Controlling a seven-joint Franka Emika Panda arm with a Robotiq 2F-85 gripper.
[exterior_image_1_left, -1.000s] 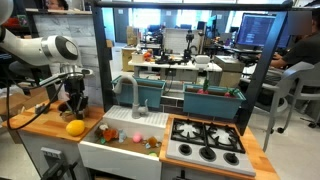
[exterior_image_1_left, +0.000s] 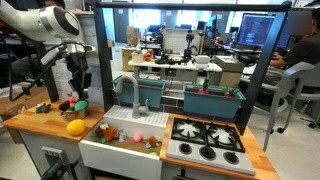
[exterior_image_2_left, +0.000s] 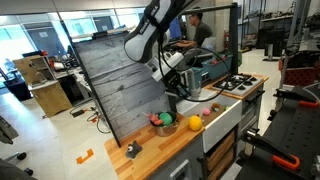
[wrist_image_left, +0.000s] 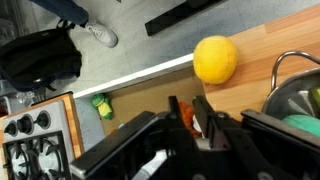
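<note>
My gripper hangs near the boundary of the counter and the sink in the wrist view, its dark fingers part open. Red and orange colours show between and beside the fingers; they look like toys in the sink below. A metal pot (wrist_image_left: 277, 78) stands on the wood to the right, with a green item (wrist_image_left: 303, 123) inside. In exterior view 1 the gripper (exterior_image_1_left: 83, 90) is just above the pot, where the green item (exterior_image_1_left: 81, 105) shows. A yellow lemon-like piece (wrist_image_left: 215, 60) lies on the counter near the sink.
The sink basin (wrist_image_left: 150, 92) holds several colourful toys, including a green one (wrist_image_left: 103, 105). A faucet (exterior_image_1_left: 134, 95) rises behind it. The stove (exterior_image_1_left: 207, 140) stands to the right. Small items (exterior_image_2_left: 133, 149) lie at the counter's other end.
My arm has risen from the pot, and the gripper is now higher above it. The green item in the pot shows more clearly than before. The yellow piece has stayed in place.
</note>
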